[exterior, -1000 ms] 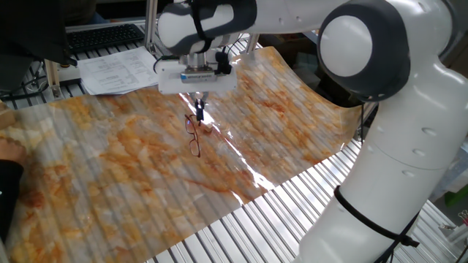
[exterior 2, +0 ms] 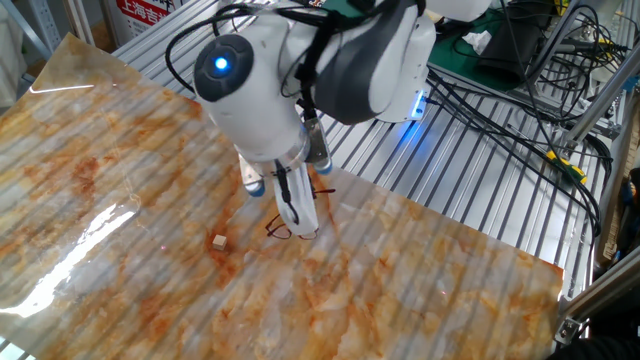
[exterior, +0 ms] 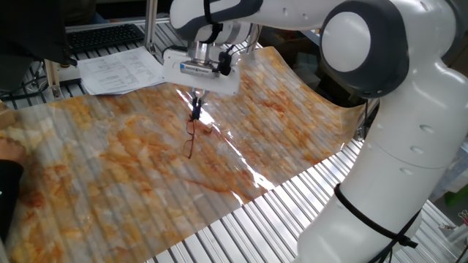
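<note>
My gripper (exterior: 196, 113) is in the upper middle of exterior view 1, its dark fingers pointing down and closed together. From them hangs a pair of thin reddish-brown glasses (exterior: 189, 145), the lenses lying to one side below the fingertips. In exterior view 2 part of the glasses' frame (exterior 2: 280, 234) shows below and beside the hand, which covers the rest and the grip point. The glasses appear to be above the marbled sheet; their exact height is hard to judge.
An orange-and-white marbled sheet (exterior: 95, 190) covers much of the slatted metal table (exterior: 292, 208). A small pale block (exterior 2: 219, 242) lies near the glasses. Papers (exterior: 121, 71) and a keyboard (exterior: 106, 36) are at the back left. A person's hand (exterior: 11, 150) rests at the left edge.
The hand has tilted and turned, its wrist shifting slightly right while the fingertips moved a little left. The glasses have swung with them and now appear narrower in exterior view 1.
</note>
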